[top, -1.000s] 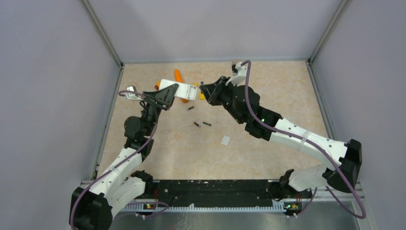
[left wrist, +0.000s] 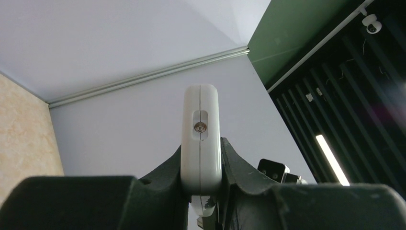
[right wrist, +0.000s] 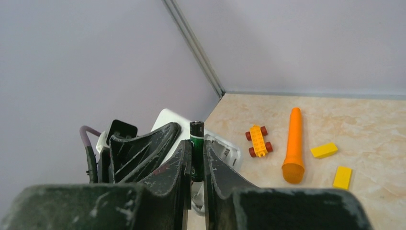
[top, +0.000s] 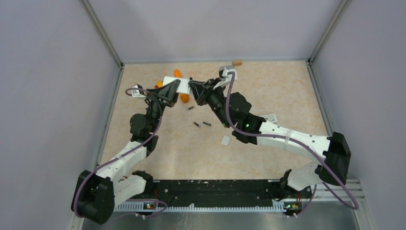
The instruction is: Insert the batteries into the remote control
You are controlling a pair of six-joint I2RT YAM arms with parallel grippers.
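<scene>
My left gripper (top: 173, 91) is shut on the white remote control (left wrist: 200, 158), holding it raised above the table; in the left wrist view its narrow side with a screw faces me. My right gripper is shut on a dark green battery (right wrist: 197, 132), held upright at the remote's open compartment, which shows behind it in the right wrist view. Whether the battery touches the compartment I cannot tell. Several small batteries (top: 207, 123) lie on the middle of the table below the arms.
An orange bat-like toy (right wrist: 294, 134), a toy car (right wrist: 258, 141) and yellow blocks (right wrist: 323, 150) lie at the back. A small white plate (top: 225, 140) lies near the middle, and a wooden block (top: 237, 63) at the back edge. The front of the table (top: 191, 163) is clear.
My right gripper has moved left with the battery, closing on the remote's end. The left gripper with the remote has shifted slightly, most recently to the right.
</scene>
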